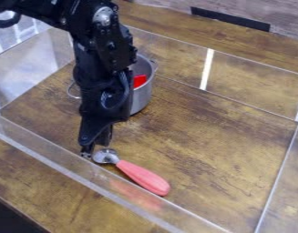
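Note:
My black gripper [94,146] is low at the left of the camera view, fingertips down beside the metal head of a scoop-like utensil [144,177] with a pink handle, which lies on the wooden surface near a clear wall. The fingers look shut; whether anything is between them is hard to see. A grey metal pot [141,91] with something red [138,81] inside stands behind the arm, partly hidden by it.
A clear low wall [176,213] runs along the front and left of the work area. The wooden surface [218,136] to the right is free. A wall stands at the back.

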